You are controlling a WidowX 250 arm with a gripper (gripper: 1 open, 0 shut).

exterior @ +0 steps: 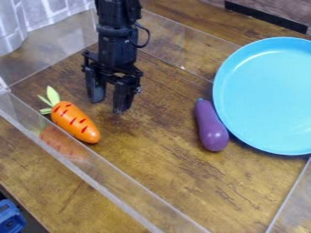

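Observation:
The black gripper [107, 91] hangs low over the wooden board left of centre, its two fingers pointing down and apart, with nothing visible between them. An orange toy carrot [73, 122] with a pale green top lies below and left of it. A purple toy eggplant [209, 126] lies to the right, beside a blue plate [270, 91] at the right edge.
Clear plastic walls [134, 184] edge the work area. A small blue object [9, 217] sits outside at the lower left. The middle of the board [158, 146] is free.

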